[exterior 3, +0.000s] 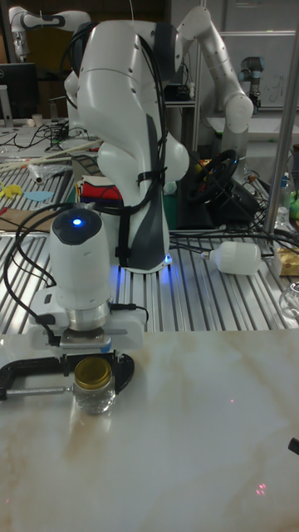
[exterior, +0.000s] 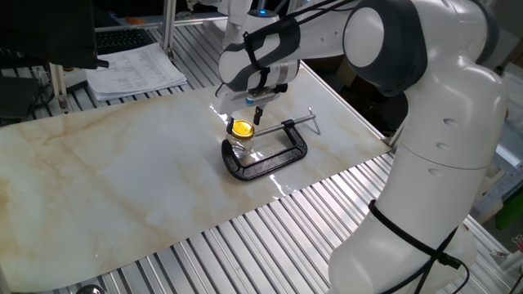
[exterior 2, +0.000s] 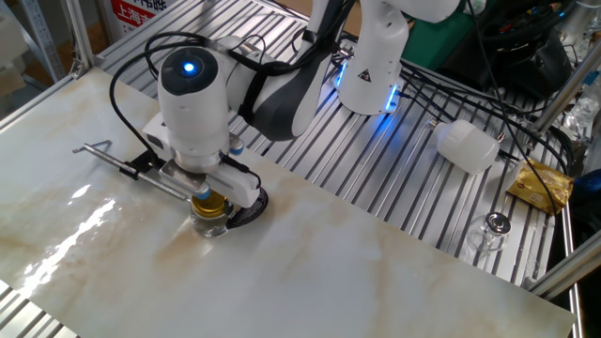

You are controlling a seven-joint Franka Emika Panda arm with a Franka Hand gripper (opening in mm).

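A glass jar (exterior: 242, 147) with a gold lid (exterior: 243, 128) stands upright on the marble-patterned board, inside the frame of a black C-clamp (exterior: 265, 168). The clamp's screw end points at the jar, but whether they touch I cannot tell. Just over the lid is my gripper (exterior: 244, 122), open and pointing down, one dark finger (exterior: 258, 116) to each side of the lid. From the second exterior view the gripper body covers part of the lid and clamp. In the third exterior view the jar (exterior 3: 95, 401) shows in front of the gripper, whose fingers are hidden.
The marble-patterned board (exterior: 98, 188) is bare to the left of the clamp. Papers (exterior: 136, 72) lie beyond its far edge. On the slatted table sit a white bulb-shaped object (exterior 2: 467, 146), a small glass jar (exterior 2: 488, 232) and a yellow packet (exterior 2: 540, 186), all away from the arm.
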